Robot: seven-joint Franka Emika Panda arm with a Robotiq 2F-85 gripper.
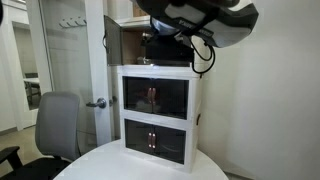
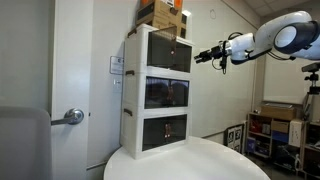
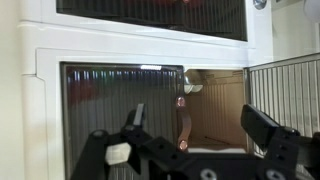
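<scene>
A white cabinet point(image 1: 160, 122) with dark doors stands in three stacked tiers on the round white table. In the top tier one door point(image 1: 113, 42) is swung out to the left. The wrist view shows a shut dark ribbed door point(image 3: 115, 110) with a copper handle point(image 3: 183, 122), beside the open compartment point(image 3: 218, 105) with its brown inside. A ribbed door point(image 3: 285, 92) stands swung out past it. My gripper is open, its fingers on either side of the handle in the picture; I cannot tell its distance from the door. Nothing shows held.
Brown boxes point(image 2: 162, 14) sit on top of the cabinet. A small white round thing point(image 3: 193, 80) shows at the compartment. The white table point(image 2: 195, 162) is clear in front. A grey chair point(image 1: 58, 125) stands at the left.
</scene>
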